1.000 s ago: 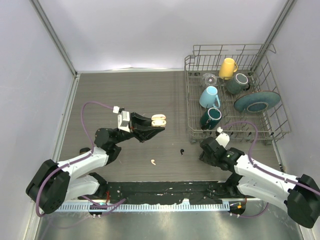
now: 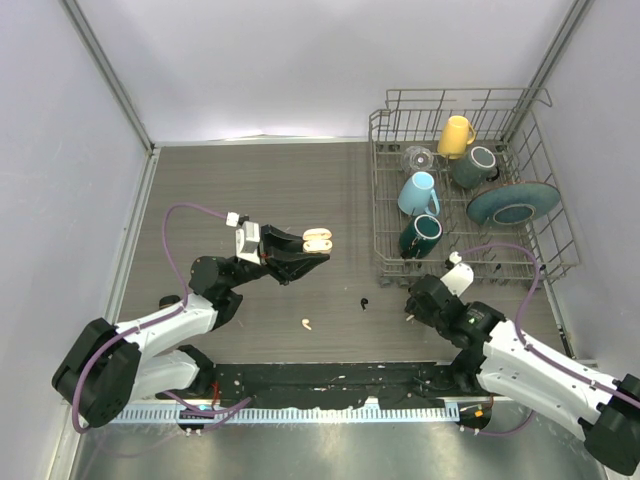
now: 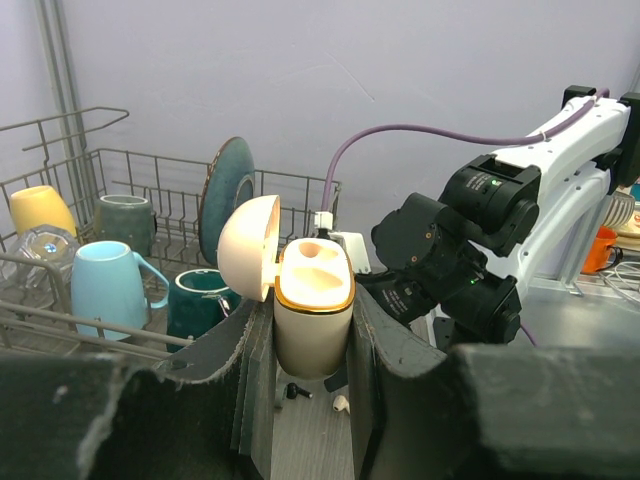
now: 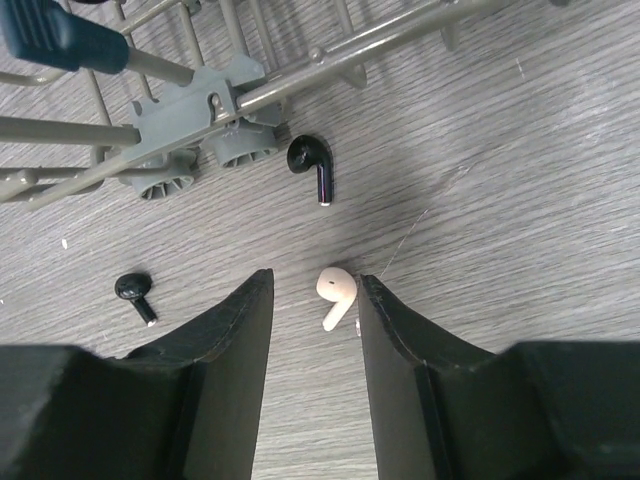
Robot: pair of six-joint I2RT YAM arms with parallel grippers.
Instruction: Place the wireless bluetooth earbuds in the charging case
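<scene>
The cream charging case (image 3: 314, 315), lid (image 3: 250, 245) raised, is gripped between the fingers of my left gripper (image 2: 318, 246). Its sockets look empty in the left wrist view. A white earbud (image 4: 336, 287) lies on the table at the fingertips of my right gripper, closest to the right finger. That gripper is open and holds nothing. Two black earbuds show in the right wrist view: one (image 4: 318, 165) beside the rack's foot, another (image 4: 133, 287) to the left. A second white earbud (image 2: 306, 323) rests below the left gripper in the top view.
A wire dish rack (image 2: 376, 200) with mugs and a plate fills the right back; its foot (image 4: 243, 140) is close to the right gripper. Table space is bare at the back left and around the second white earbud.
The left arm and the case have stayed put.
</scene>
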